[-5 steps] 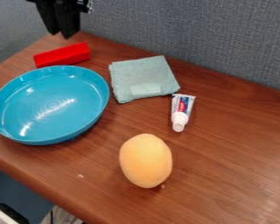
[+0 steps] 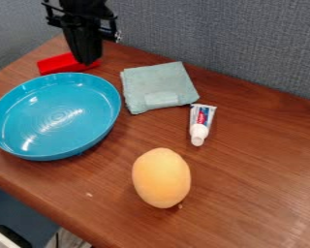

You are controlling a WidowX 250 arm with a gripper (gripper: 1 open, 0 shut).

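Note:
My black gripper (image 2: 84, 48) reaches down from the top left, its lower end over a red block (image 2: 55, 64) at the back left of the wooden table. The gripper covers the right part of the block; whether its fingers are open or shut I cannot tell. A blue plate (image 2: 54, 116) lies in front of the block. A folded grey-green cloth (image 2: 158, 85) is to the right, a toothpaste tube (image 2: 201, 124) in front of it and further right, and an orange-yellow oval object (image 2: 161, 177) lies nearer the front.
The right third of the table (image 2: 262, 184) is clear. A grey wall runs along the back. The table's edge drops off at the lower left.
The gripper has come down from near the top edge to the red block and shifted slightly right. The other things have not visibly moved.

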